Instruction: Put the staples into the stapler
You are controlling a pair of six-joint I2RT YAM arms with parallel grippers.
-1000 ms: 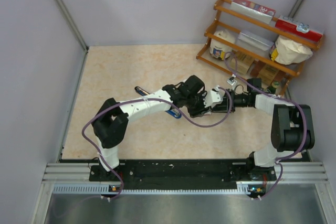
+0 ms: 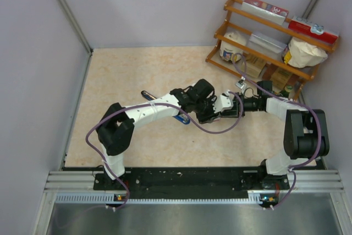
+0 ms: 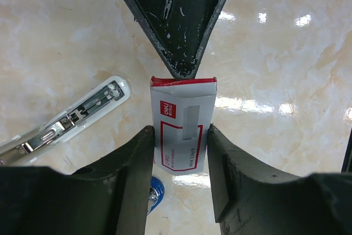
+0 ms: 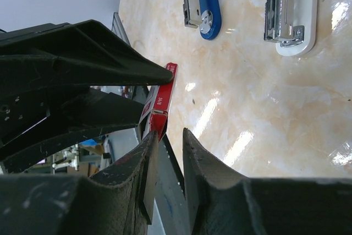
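A white-and-red staple box (image 3: pixel 177 146) is pinched between the fingertips of my left gripper, its red end pointing away from the gripper. In the left wrist view, the dark tip of my right gripper is right at that red end. From the right wrist view, my right gripper has a narrow gap between its fingers, the left fingertip close to the box's end; contact cannot be told. White stapler with metal fittings and blue stapler lie on the table, apart from each other.
A wooden shelf (image 2: pixel 269 23) with boxes and containers stands at the back right. Pale tabletop (image 2: pixel 115 75) is clear at the back left and in front. Purple cables (image 2: pixel 225 131) loop along both arms.
Over the last second my right gripper has shifted slightly leftward and closer to the box. My left arm and the staplers look unchanged.
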